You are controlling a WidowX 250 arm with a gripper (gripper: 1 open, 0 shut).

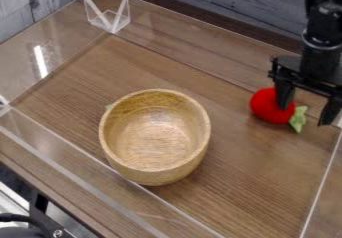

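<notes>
My gripper [299, 78] hangs at the upper right, its black body over a red round object [271, 104] with a green leafy part [298, 118] at its lower right, like a toy strawberry or tomato. Two dark fingers reach down apart, one near the red object and the other further right; the gripper is open. The wide tan bowl [155, 132] sits empty at the lower middle left.
On the wooden table [94, 62], something small and green peeks out from behind the bowl's left rim. Its edge runs along the upper left, with a clear V-shaped plastic piece [107, 10] there. Dark cables lie at the bottom left corner.
</notes>
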